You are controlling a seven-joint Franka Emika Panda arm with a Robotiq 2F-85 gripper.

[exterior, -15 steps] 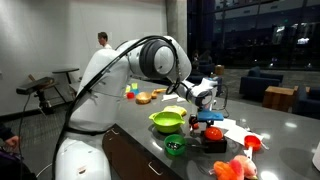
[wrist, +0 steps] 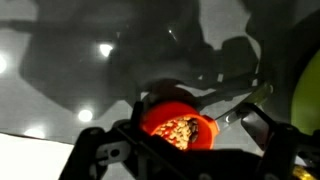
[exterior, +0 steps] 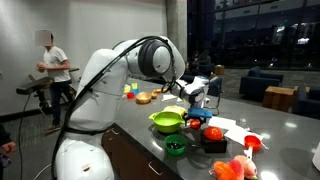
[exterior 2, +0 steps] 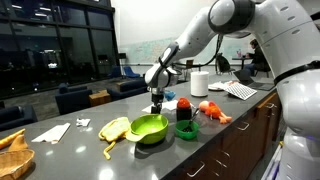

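My gripper (exterior: pixel 197 114) hangs low over the table behind the green bowl, and in the second exterior view the gripper (exterior 2: pixel 156 106) is seen just past that bowl. In the wrist view its dark fingers stand apart at the lower edge, the gripper open. Between and beyond them is a red cup (wrist: pixel 170 114) holding small brown and pale pieces. Whether the fingers touch the cup cannot be told. A thin utensil (wrist: pixel 250 102) lies beside the cup, towards the right.
The green bowl (exterior 2: pixel 148 130) and a smaller green container (exterior 2: pixel 187 130) stand close by. A black box with a red ball (exterior: pixel 214 132) on it and an orange plush toy (exterior: pixel 240 168) are near. A yellow cloth (exterior 2: pixel 117 130) lies beside the bowl.
The gripper has shifted slightly near the red cup. In the background, the person at the far left has moved further left.
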